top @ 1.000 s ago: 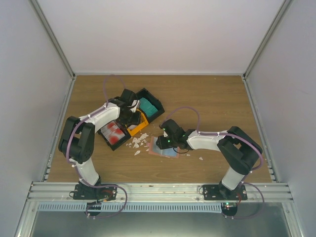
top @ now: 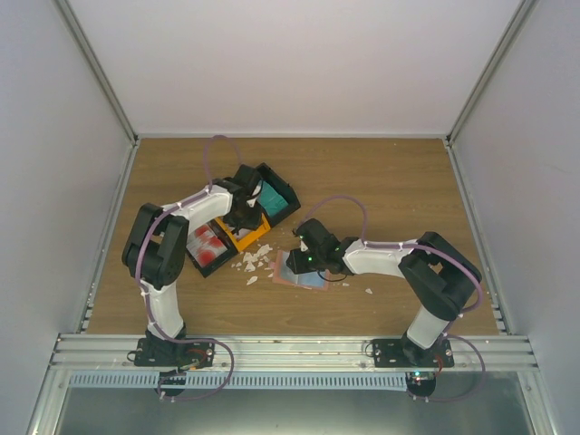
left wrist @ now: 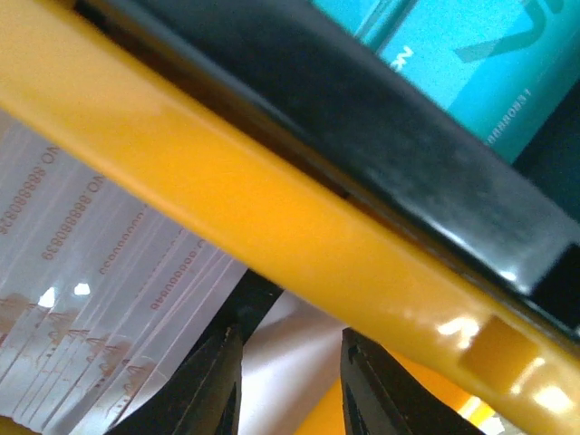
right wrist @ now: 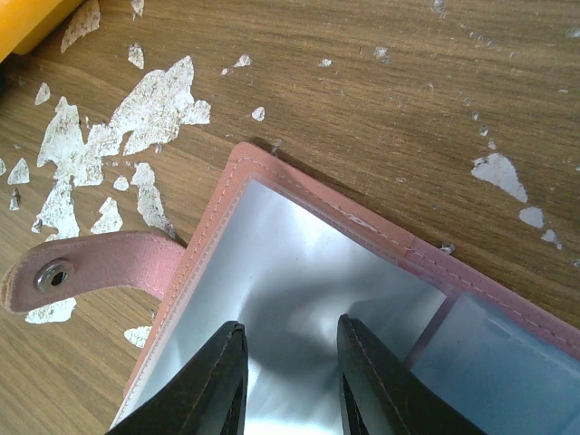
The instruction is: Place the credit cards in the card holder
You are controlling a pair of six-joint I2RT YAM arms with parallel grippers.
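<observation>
An orange box point(left wrist: 217, 199) fills much of the left wrist view, with several pale cards with printed numbers point(left wrist: 100, 272) standing in a row in it. My left gripper is over this box, beside the end of the row near a black strip point(left wrist: 249, 299). Its fingers stand a little apart; whether they grip anything is unclear. The pink-edged card holder point(right wrist: 249, 163) lies open on the table, its clear pockets point(right wrist: 272, 236) facing up and its strap at the left. Low over the left pocket is my right gripper, fingers slightly apart; no card shows between them.
A black box with teal cards point(top: 271, 199) stands behind the orange one; another with red-and-white cards point(top: 207, 243) is in front. Whitish worn patches point(right wrist: 154, 109) mark the table near the holder. The table's right side point(top: 399, 181) is clear.
My left arm has shifted a little to the right over the orange box. The right arm and the card holder have stayed where they were.
</observation>
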